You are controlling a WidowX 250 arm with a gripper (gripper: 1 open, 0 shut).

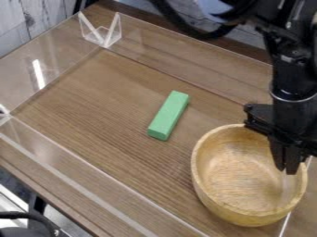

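A light wooden bowl [235, 194] sits at the lower right of the table. My black gripper [290, 159] hangs over the bowl's right side, its tip low at the bowl; it looks shut, with nothing clearly visible between its fingers. A green block [169, 115] lies on the table to the left of the bowl, upper side.
A clear wire or plastic stand [102, 30] is at the back left. The left and middle of the wooden table [87, 120] are bare except for the green block and the clear stand. Table edges run along the left and back.
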